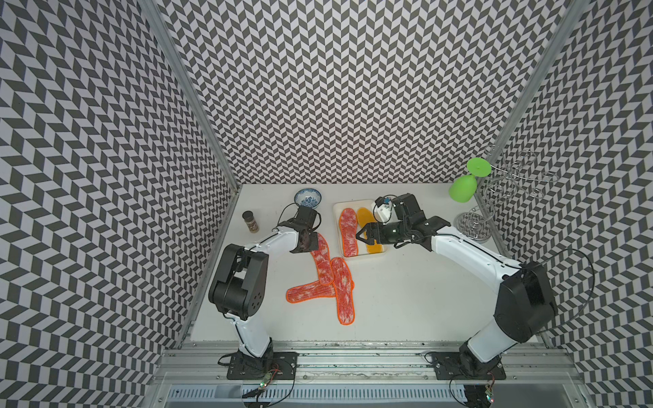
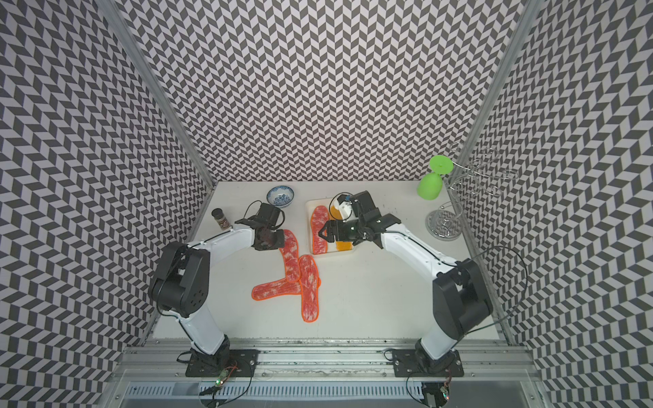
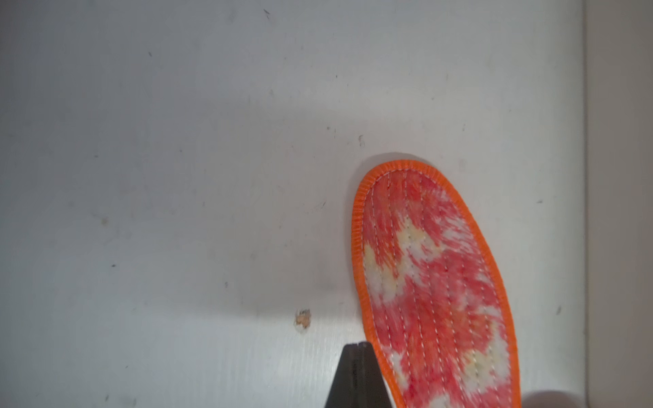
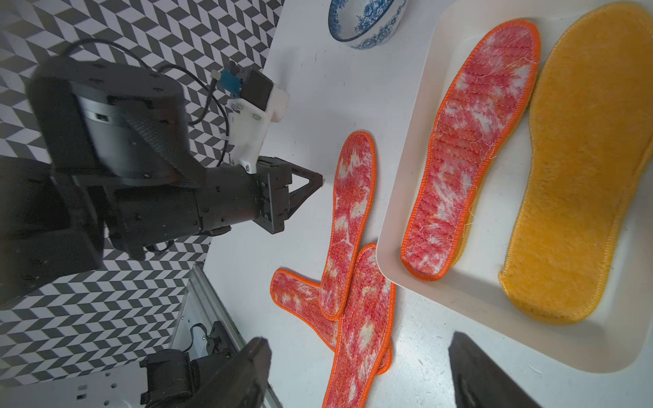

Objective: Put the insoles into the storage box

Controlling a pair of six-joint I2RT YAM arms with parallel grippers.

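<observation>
The white storage box [image 4: 510,312] holds a red-mottled insole [image 4: 469,142] and an orange one [image 4: 571,170]. Several red insoles [image 1: 344,292] lie overlapping on the table left of and in front of the box. My left gripper is shut at the edge of the upper red insole [image 3: 435,285]; nothing clearly shows between its fingers. My right gripper hangs open over the box's near side, its blurred fingertips wide apart with nothing held.
A patterned bowl [image 1: 307,197] stands at the back, a spice jar [image 1: 250,221] at the left, a green glass [image 1: 463,187] and metal rack [image 1: 474,226] at the right. The front right table is clear.
</observation>
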